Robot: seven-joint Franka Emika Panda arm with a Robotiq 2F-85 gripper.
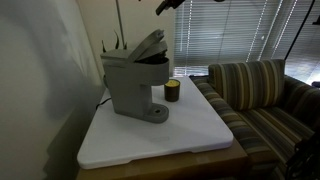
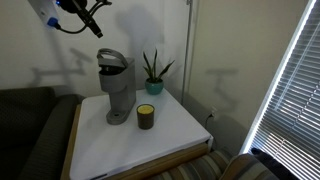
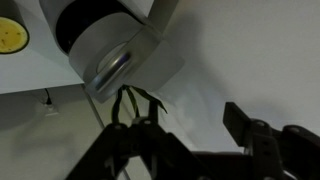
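Observation:
A grey coffee maker [image 1: 135, 85] stands on the white tabletop [image 1: 100, 145], its lid [image 1: 150, 45] tilted up. Beside it sits a dark mug [image 2: 146, 120] with a yellow inside. In the wrist view the mug [image 3: 12, 36] is partly cut off at the left edge, and the coffee maker [image 3: 110, 50] appears at the upper left. My gripper is open, a wide gap showing between its fingers with nothing in it. High above the table, the gripper [image 2: 102, 19] hangs apart from the coffee maker.
Behind the coffee maker is a potted plant [image 2: 155, 70]. A striped armchair [image 1: 245, 90] stands right of the table in exterior view 1, with window blinds [image 1: 220, 35] behind. White tabletop lies clear in front of the coffee maker and mug.

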